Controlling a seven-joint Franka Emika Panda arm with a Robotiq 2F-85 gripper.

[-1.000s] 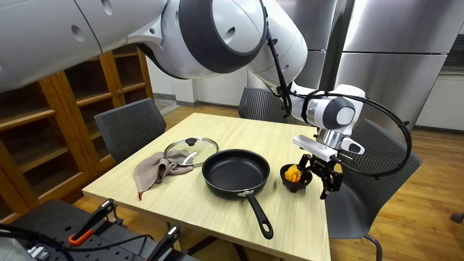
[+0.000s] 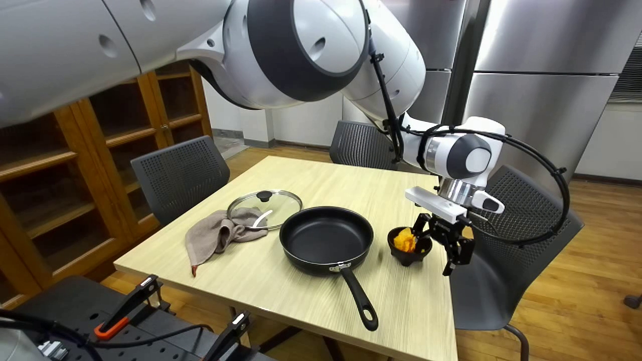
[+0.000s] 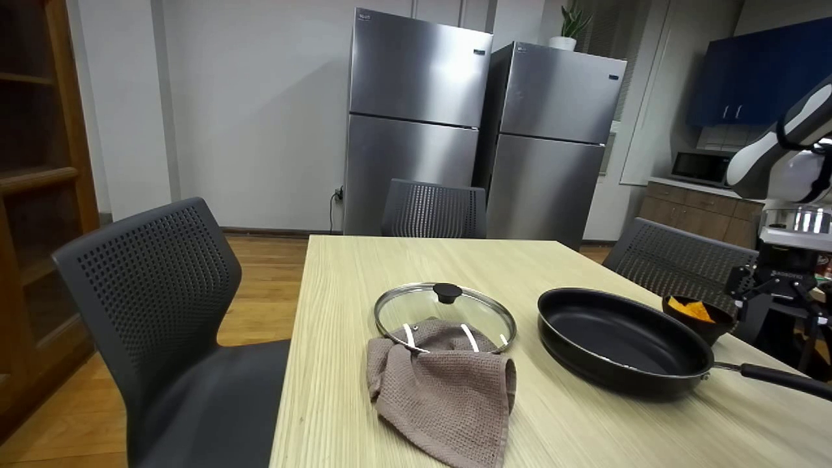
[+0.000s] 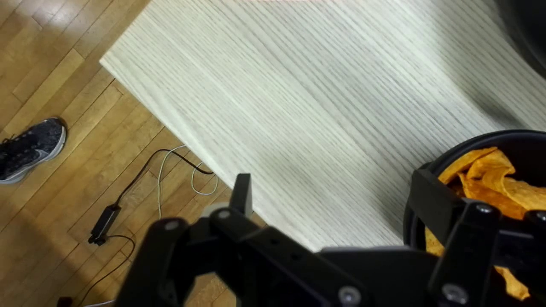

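My gripper (image 2: pixel 431 247) is open at the table's right edge. One of its fingers (image 4: pixel 435 202) overlaps the near side of a black bowl (image 2: pixel 407 258) in the wrist view, while the other finger (image 4: pixel 243 194) is out over the table edge. Orange chips (image 4: pixel 494 179) fill the bowl, which stands upright on the table. Nothing shows between the fingers but table and floor. Whether the finger touches the bowl's rim, I cannot tell. A black frying pan (image 2: pixel 326 236) sits empty to the bowl's left, its handle toward the front.
A glass lid (image 3: pixel 446 294) rests partly on a crumpled brown towel (image 3: pixel 456 398), left of the pan. Chairs surround the table (image 3: pixel 351 265), one of them a dark chair (image 2: pixel 511 240) close beside my gripper. The table's far middle is bare.
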